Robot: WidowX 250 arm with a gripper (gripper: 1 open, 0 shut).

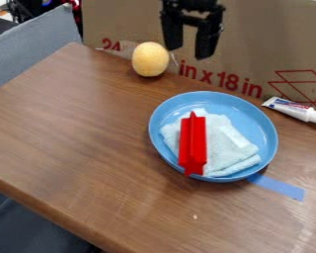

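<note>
My black gripper (190, 40) hangs at the top centre, in front of the cardboard, its two fingers apart with nothing seen between them. Below and left of it a yellow round object (150, 59) rests at the back of the wooden table. A blue plate (255, 133) at centre right holds a folded white cloth (235, 148), with a red elongated object (193, 143) lying on it.
A toothpaste tube (294, 109) lies at the back right. A cardboard panel (253, 49) stands along the rear. The left half of the table (68, 128) is otherwise clear. A strip of blue tape (276, 188) is beside the plate.
</note>
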